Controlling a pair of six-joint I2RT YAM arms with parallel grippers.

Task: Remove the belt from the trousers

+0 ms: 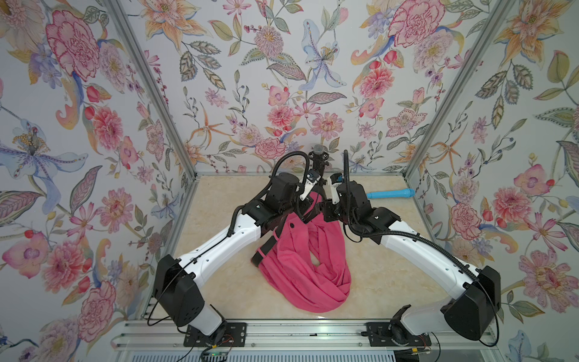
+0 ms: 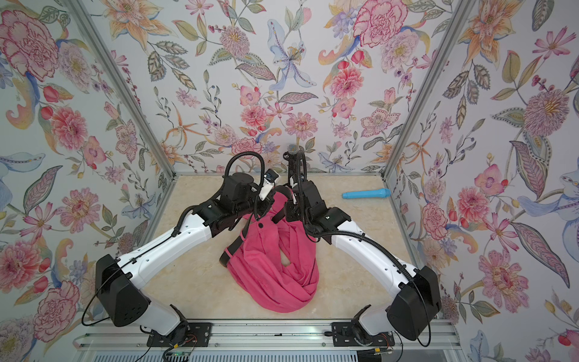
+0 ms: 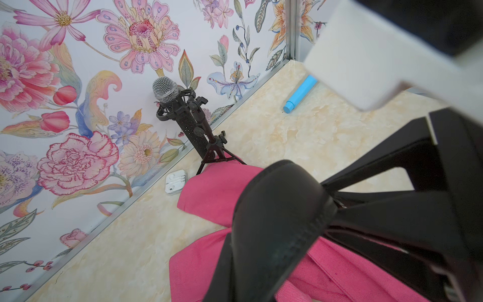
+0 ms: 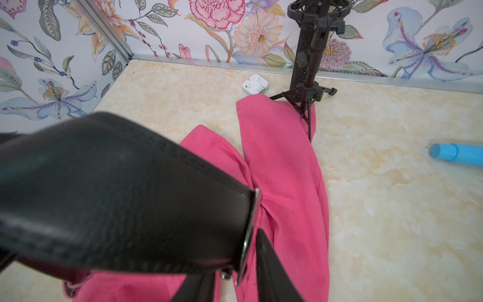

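Observation:
Pink trousers (image 1: 307, 271) lie bunched on the table, their waist near the back-left part of the heap. A black belt band (image 1: 265, 247) crosses their left side. In the left wrist view, a raised loop of the belt (image 3: 281, 216) runs to my left gripper, which is shut on it. Seen by the right wrist, the belt (image 4: 151, 201) ends at a thin metal-looking edge, just above my right gripper. Its blurred fingers (image 4: 274, 276) stand apart, pink cloth showing between them. Both grippers hang close together over the trousers' upper part.
A microphone on a small tripod (image 3: 193, 120) stands at the back, touching the cloth. A white earphone case (image 4: 255, 84) lies beside it. On the right, a blue tube (image 1: 392, 193) lies on the table, with bare surface around it.

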